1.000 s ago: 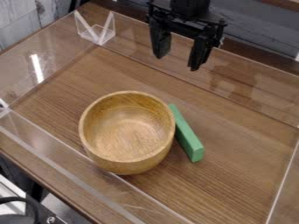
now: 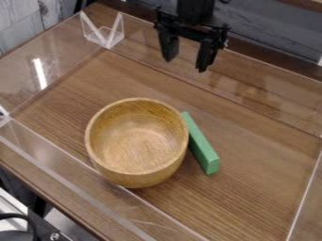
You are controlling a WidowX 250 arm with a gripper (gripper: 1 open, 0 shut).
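Note:
My black gripper (image 2: 186, 52) hangs at the top centre of the camera view over the back of the wooden table, its two fingers apart with nothing visible between them. An empty round wooden bowl (image 2: 136, 141) sits in the front left middle. A green block (image 2: 201, 141) lies just to the right of the bowl, lengthwise front to back.
A clear plastic holder (image 2: 104, 30) stands at the back left. The table's back edge and a dark area lie behind the gripper. The right side of the table (image 2: 258, 169) is clear.
The gripper has moved slightly left in the view. The bowl and green block have not moved.

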